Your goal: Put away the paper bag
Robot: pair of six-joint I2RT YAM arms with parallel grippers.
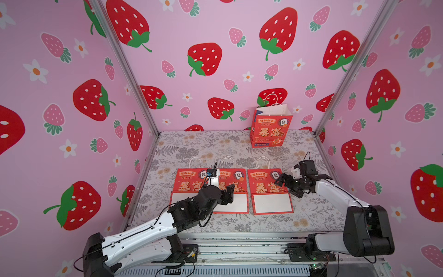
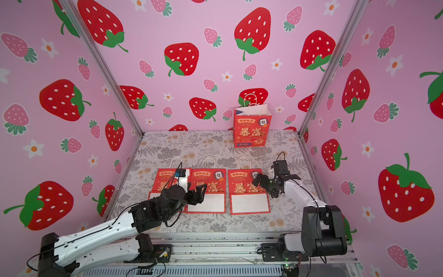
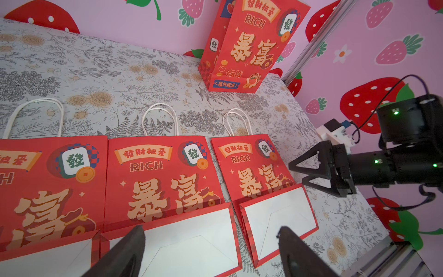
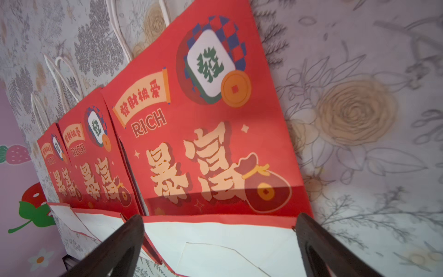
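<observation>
Three red paper bags lie flat in a row, bottoms folded up as white panels: a left bag (image 1: 184, 174), a middle bag (image 3: 157, 170) and a right bag (image 4: 198, 152). Behind them another red bag (image 1: 272, 127) stands upright and opened, handles up, by the back wall. Over the middle bag, my left gripper (image 1: 232, 194) hovers with its fingers apart and nothing between them. At the right bag's right side is my right gripper (image 2: 266, 185), open and empty; the right wrist view looks down on that bag's print and its white panel (image 4: 221, 247) between the fingers.
Bare patterned tabletop (image 1: 203, 143) stretches between the flat bags and the back wall, left of the standing bag. A metal rail (image 1: 244, 240) runs along the front edge. Strawberry-printed walls enclose the sides and back.
</observation>
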